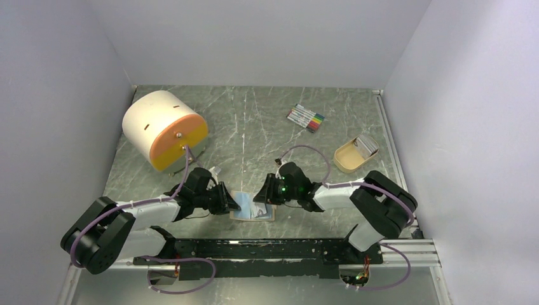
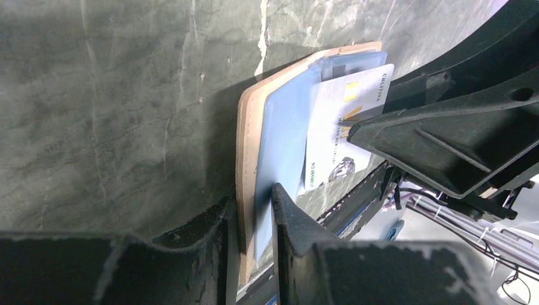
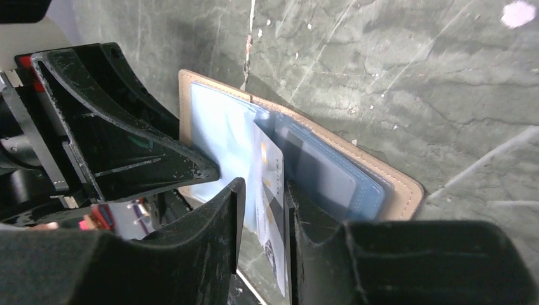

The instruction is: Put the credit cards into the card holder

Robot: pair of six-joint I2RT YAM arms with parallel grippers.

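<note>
Open on the table lies the card holder (image 1: 242,201), with tan edges and blue clear sleeves. My left gripper is at its left part, the cover's edge passing between its fingers; its fingers stand open. One white card (image 2: 330,149), printed with a gold chip and a small picture, lies tilted at the holder's sleeves. In the right wrist view this card (image 3: 269,190) stands between the slightly parted fingers of my open right gripper, close to the right-hand finger. How deep the card's far edge sits in a sleeve cannot be told.
A tan box (image 1: 346,156) with a stack of cards (image 1: 365,146) stands at the right. Coloured markers (image 1: 306,118) lie at the back, and a large cream and orange drum (image 1: 164,129) at the back left. The table's middle is clear.
</note>
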